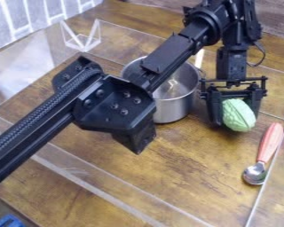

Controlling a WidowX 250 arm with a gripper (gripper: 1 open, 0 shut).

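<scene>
My gripper (233,96) hangs at the right, low over the wooden table (121,186), with a pale green cabbage-like object (238,114) between or just under its fingers; whether they grip it I cannot tell. A steel pot (173,103) stands just left of the gripper, partly hidden behind my arm. An ice-cream scoop with a red handle (270,141) lies to the right of the green object, its metal end toward the front.
Clear plastic sheets or walls border the work area. My black arm crosses the view from lower left to upper right. The wooden surface at the lower middle is bare.
</scene>
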